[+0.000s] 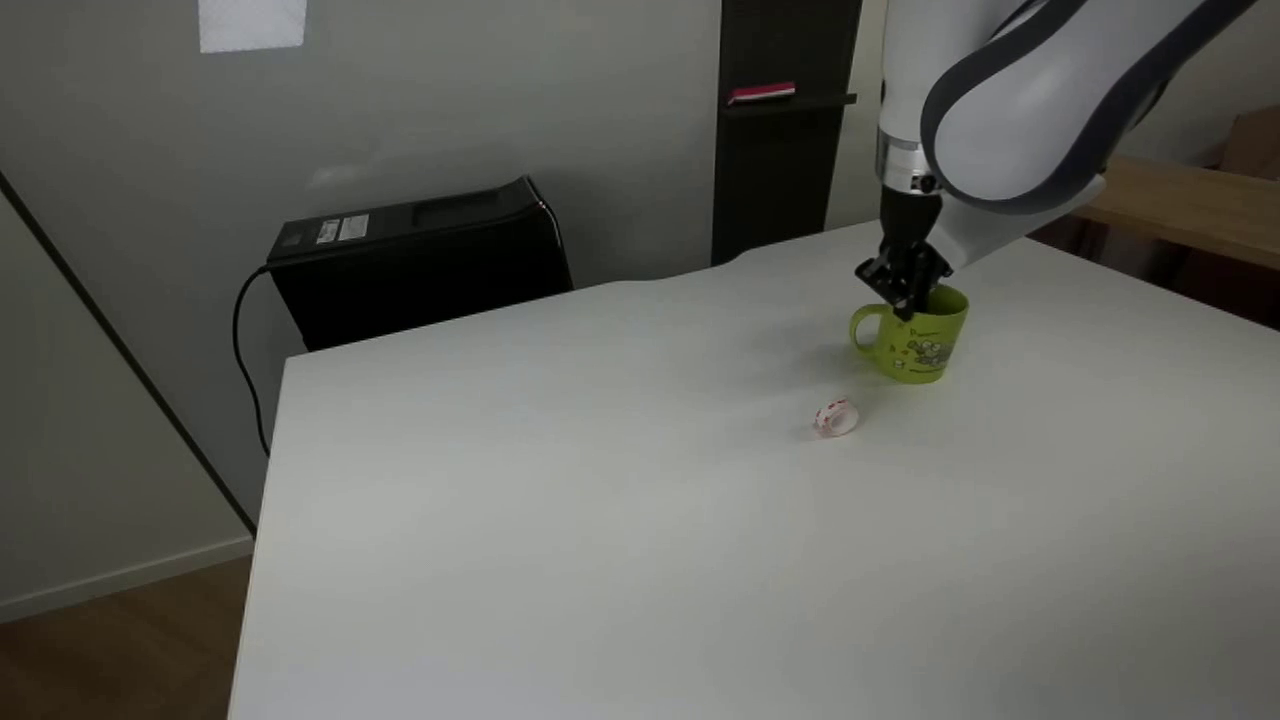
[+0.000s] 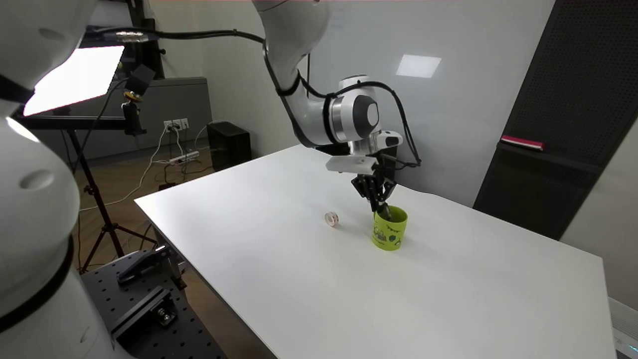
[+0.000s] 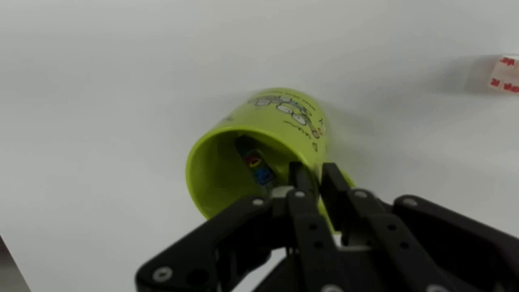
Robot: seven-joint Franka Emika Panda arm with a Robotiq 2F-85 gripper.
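Observation:
A lime-green mug point(image 1: 914, 350) with cartoon prints sits upright on the white table. In the wrist view its mouth shows, and a small dark object with coloured patches point(image 3: 258, 165) lies inside. My gripper comes down over the mug's rim beside the handle. One black finger point(image 3: 300, 175) is inside the mug, the other outside. The fingers stand close together with the mug's wall between them. Exterior view 2 also has the gripper point(image 2: 381, 208) at the rim of the mug point(image 2: 389, 233).
A small roll of white and red tape point(image 1: 836, 418) lies on the table close to the mug. The remaining tabletop point(image 1: 540, 504) is bare. A dark cabinet point(image 2: 550, 119) stands behind the table's far edge.

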